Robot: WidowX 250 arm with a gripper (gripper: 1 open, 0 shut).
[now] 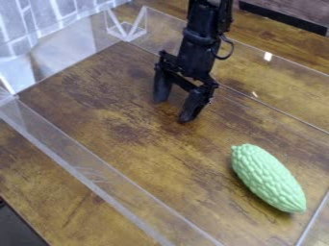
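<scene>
My black gripper (178,96) hangs down over the upper middle of the wooden tray floor, its two fingertips low at the boards and apart from each other. Whether anything sits between or behind them is hard to make out in the dark shape. A pale green, bumpy, elongated vegetable-like object (267,178) lies at the lower right, well away from the gripper.
Clear plastic walls (90,178) border the wooden floor (129,163). A white draped cloth or sheet (38,29) is at the upper left. The left and lower middle of the floor are free.
</scene>
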